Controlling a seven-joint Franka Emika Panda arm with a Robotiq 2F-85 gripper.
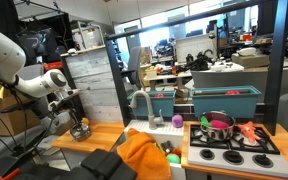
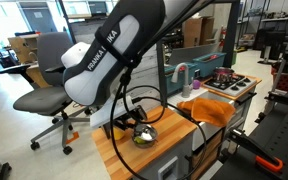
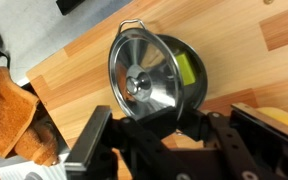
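A small steel pot [image 3: 197, 86] stands on the wooden counter, with a yellow-green item [image 3: 185, 70] inside it. A shiny round lid [image 3: 127, 70] with a knob tilts over the pot, covering much of its opening. At the lower middle of the wrist view, my gripper is shut at the lid's edge, whose thin rim appears pinched between the fingertips. Whether the lid touches the pot's rim cannot be told. Exterior view 2 has the pot [image 2: 141, 136] beneath the arm at the counter's near end.
An orange towel [image 1: 144, 155] lies by the sink and tap [image 1: 142, 105]. Farther right, a larger pot [image 1: 219, 125] sits on the stove [image 1: 239, 150]. A yellow round item [image 3: 284, 118] lies near the small pot. Bare counter [image 1: 104, 134] lies between pot and sink.
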